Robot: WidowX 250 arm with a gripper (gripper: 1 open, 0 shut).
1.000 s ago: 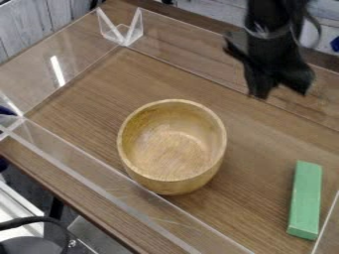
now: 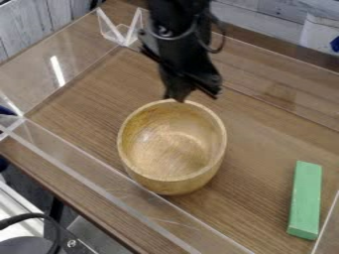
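Note:
The black robot gripper (image 2: pixel 177 83) hangs at the upper middle of the camera view, just above and behind the back rim of a round wooden bowl (image 2: pixel 169 166). The bowl stands upright and shows nothing inside. The gripper's fingertips look shut, with nothing visible between them, though they are somewhat blurred. A green rectangular block (image 2: pixel 304 200) lies at the right front of the wooden table.
The wooden table (image 2: pixel 79 94) is mostly clear on the left and at the back right. Clear plastic pieces and edges line the left and back left. A black cable and white equipment sit at the lower left corner.
The arm has swung from the back right toward the left and come down near the bowl's back rim. The bowl and green block have not moved.

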